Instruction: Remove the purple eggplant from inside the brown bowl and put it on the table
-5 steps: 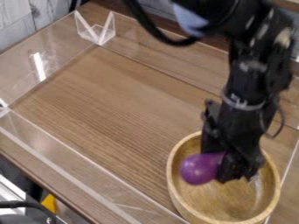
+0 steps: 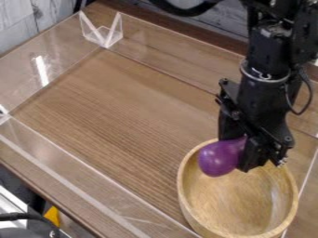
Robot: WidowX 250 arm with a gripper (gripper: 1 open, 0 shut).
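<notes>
The purple eggplant is held at the bowl's upper left side, over its inner wall. My black gripper comes down from above, shut on the eggplant, whose right end is hidden by the fingers. Below and around it is the brown bowl, a light wooden one at the lower right of the camera view. Nothing else shows inside the bowl. How high the eggplant hangs above the bowl's floor is hard to judge from this angle.
Wide bare wooden table lies to the left of the bowl. A clear plastic piece stands at the far left corner. Transparent walls edge the table. Dark cables and a yellow item sit outside it at lower left.
The gripper and eggplant have risen from lower in the bowl toward its upper rim. The arm has shifted slightly up and right. The bowl has stayed in place.
</notes>
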